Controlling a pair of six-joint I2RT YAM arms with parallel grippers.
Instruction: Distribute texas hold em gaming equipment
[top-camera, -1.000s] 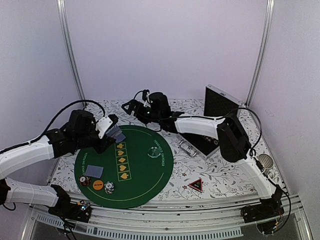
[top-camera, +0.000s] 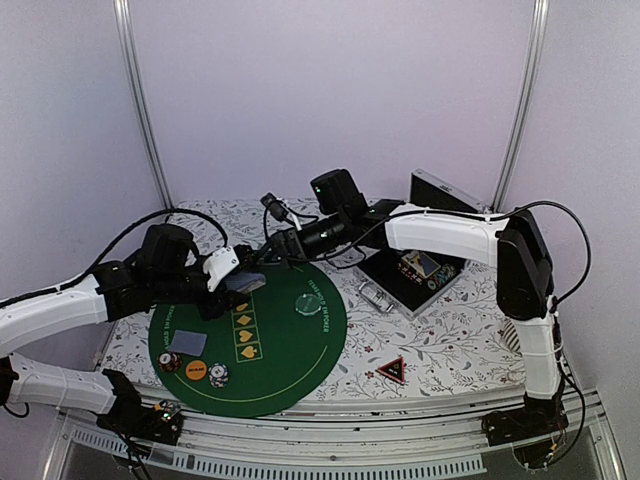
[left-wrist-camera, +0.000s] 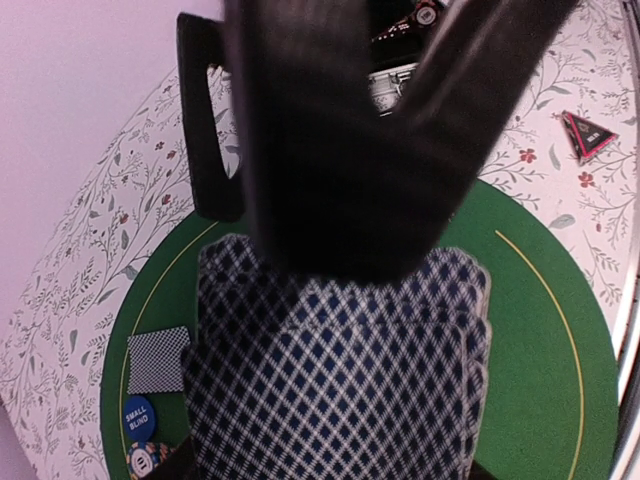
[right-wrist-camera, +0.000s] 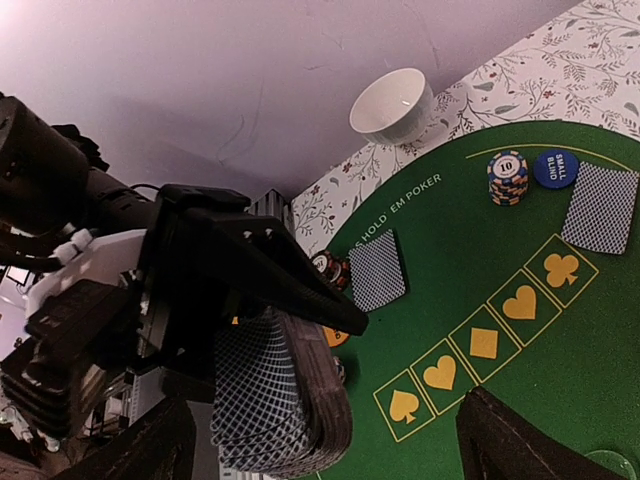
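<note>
A deck of blue patterned cards is held above the green round mat, with my left gripper shut on it. My right gripper is open close to the deck, its dark fingers spread at the bottom of the right wrist view. In that view the deck shows between those fingers; whether they touch it I cannot tell. Face-down cards lie on the mat, one set near its left edge and another beside the small blind button.
Chips and an orange button sit at the mat's lower left. A clear round piece lies on its right side. The open case and a black triangle are to the right. A white cup stands beyond the mat.
My right gripper has come down and left from above the mat's far edge to the deck. The left arm has shifted only slightly, still with the deck.
</note>
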